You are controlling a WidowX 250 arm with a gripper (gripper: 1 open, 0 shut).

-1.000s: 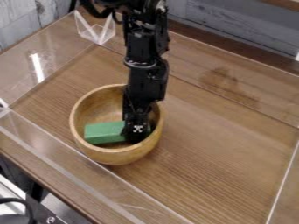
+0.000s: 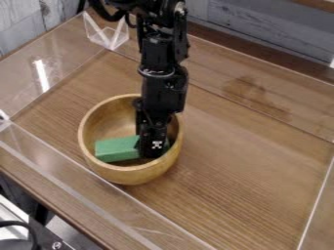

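A yellow-tan bowl (image 2: 102,125) stands on the wooden table with a green block (image 2: 117,147) lying inside it. My black gripper (image 2: 152,146) reaches down from the top of the view into the right part of the bowl, at the right end of the green block. The arm and fingers hide that end, so what lies between the fingertips is unclear.
A clear plastic object (image 2: 107,27) stands at the back left. The wooden table (image 2: 241,171) is bare to the right of the bowl, with white walls at the back and dark cables at the lower left edge.
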